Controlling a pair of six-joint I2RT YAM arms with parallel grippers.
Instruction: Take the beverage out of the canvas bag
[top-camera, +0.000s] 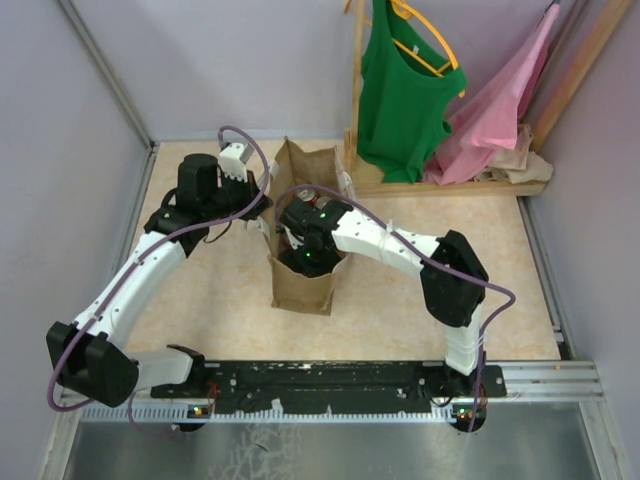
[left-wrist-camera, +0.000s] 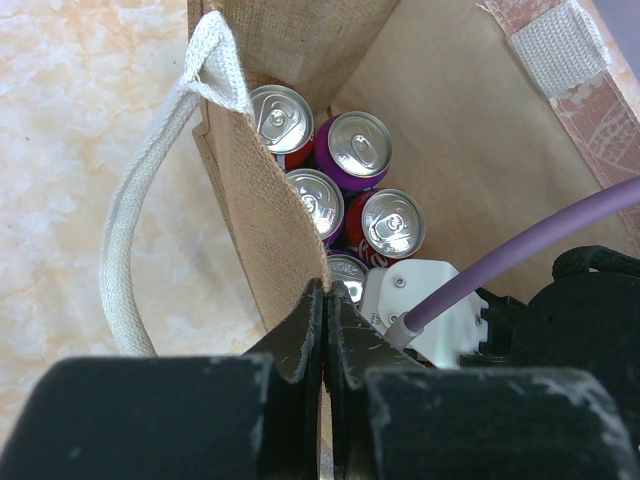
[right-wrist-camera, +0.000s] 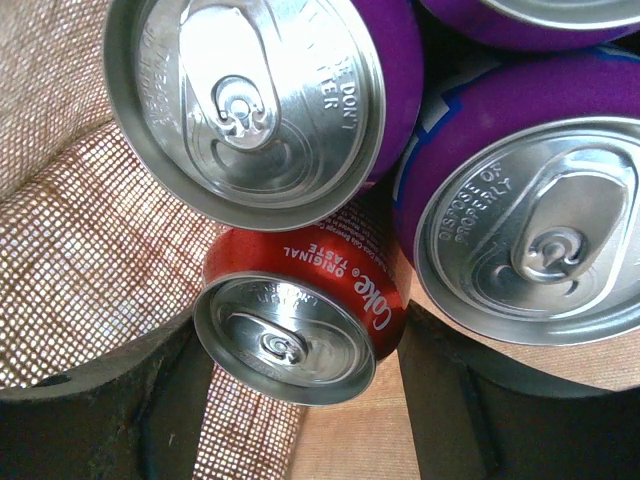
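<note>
The open canvas bag (top-camera: 303, 293) stands on the table with several cans inside. In the right wrist view a red Coke can (right-wrist-camera: 300, 340) leans below purple cans (right-wrist-camera: 250, 100). My right gripper is down in the bag, one finger on each side of that can, close against it; whether they clamp it cannot be told. My left gripper is shut on the bag's side rim, and a strip of brown cloth shows between its fingers. In the left wrist view, can tops (left-wrist-camera: 360, 145) fill the far part of the bag.
A white rope handle (left-wrist-camera: 130, 210) hangs outside the bag's left wall. Behind stands a wooden rack (top-camera: 450, 188) with a green top (top-camera: 405, 100) and a pink garment (top-camera: 490, 120). The table (top-camera: 450, 300) is clear on the right.
</note>
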